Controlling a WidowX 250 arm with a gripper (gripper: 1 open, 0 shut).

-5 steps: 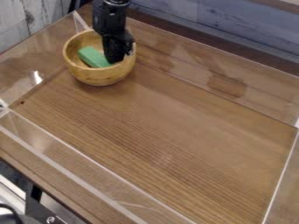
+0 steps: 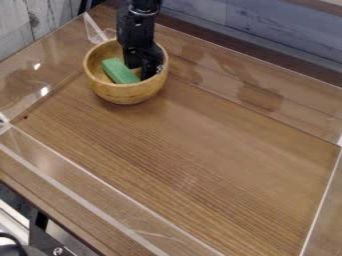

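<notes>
A yellow wooden bowl (image 2: 124, 91) sits at the upper left of the wooden surface, with a green block (image 2: 120, 71) inside it. My black gripper (image 2: 146, 64) reaches down from the top into the right part of the bowl, beside the green block. It is open; its fingertips are dark and small, and what lies between them is hard to make out.
The wide wooden surface (image 2: 214, 160) is clear to the right and in front. A grey-blue wall (image 2: 254, 25) runs along the back, and a pale panel stands at the top left.
The gripper has moved slightly to the right, along with the bowl. The bowl has shifted slightly toward the camera, and the green block sits a little differently inside it.
</notes>
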